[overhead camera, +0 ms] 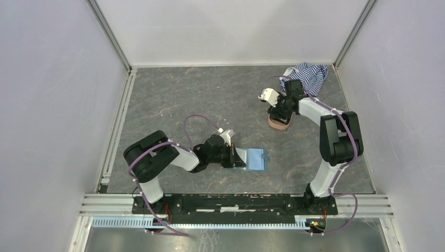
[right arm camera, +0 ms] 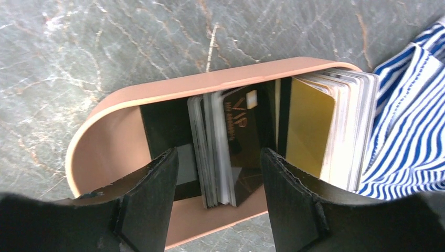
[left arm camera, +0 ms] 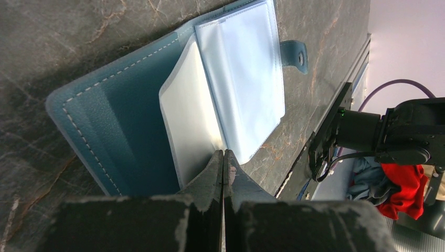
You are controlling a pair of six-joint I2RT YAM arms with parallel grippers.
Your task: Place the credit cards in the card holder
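The blue card holder (overhead camera: 256, 159) lies open on the table at front centre. In the left wrist view its dark blue cover (left arm camera: 126, 121) and translucent sleeves (left arm camera: 191, 105) show, one sleeve lifted at an angle. My left gripper is shut, its tips at the lower edge of that sleeve; I cannot tell whether the thin sheet is pinched. Several cards (right arm camera: 212, 147) stand on edge in a pink oval box (right arm camera: 107, 107). Above the box, my right gripper is part open, fingertips on either side of the middle group of cards, a gap left on both sides.
More cards (right arm camera: 346, 121) lean at the box's right end, a yellow one foremost. A blue-and-white striped cloth (overhead camera: 311, 76) lies behind the box. Table left of the box is clear. The holder's strap (left arm camera: 295, 56) sticks out to one side.
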